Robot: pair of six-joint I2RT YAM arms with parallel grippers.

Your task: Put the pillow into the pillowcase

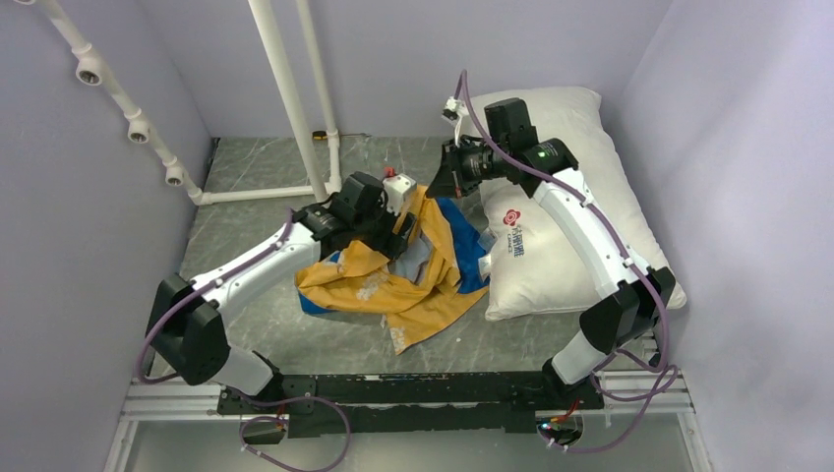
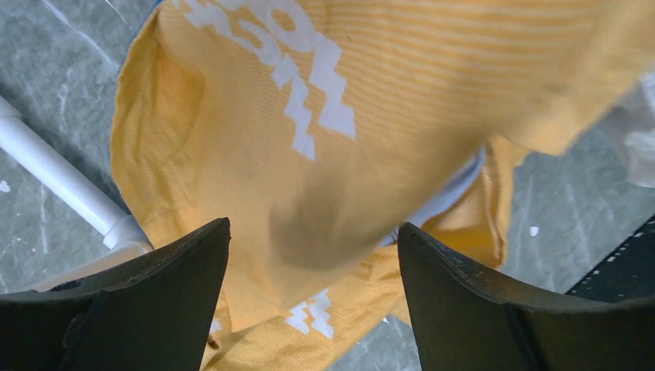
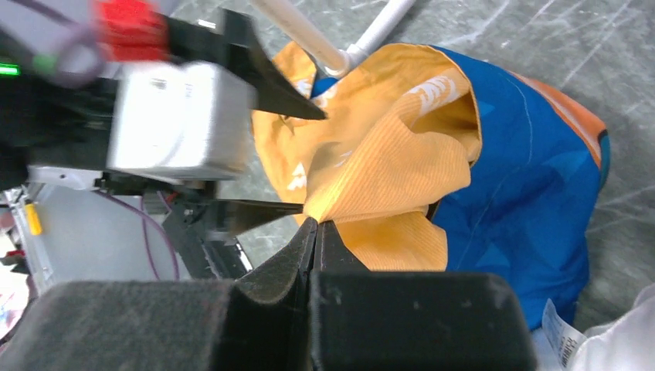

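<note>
The yellow and blue pillowcase (image 1: 379,305) lies crumpled on the grey floor in the middle. My right gripper is shut at a lifted edge of its yellow cloth (image 3: 386,178); the fold meets the fingertips. My left gripper stands open over the yellow fabric (image 2: 255,154) near that raised fold, its tips either side of loose cloth in the left wrist view. The white pillow (image 1: 561,256) rests at the right, beside the pillowcase, with a printed logo on its near side.
White pipes (image 1: 256,196) run along the back left, with an upright pipe (image 1: 291,98) close behind my left arm. Walls enclose both sides. Bare floor (image 1: 216,265) shows at the left.
</note>
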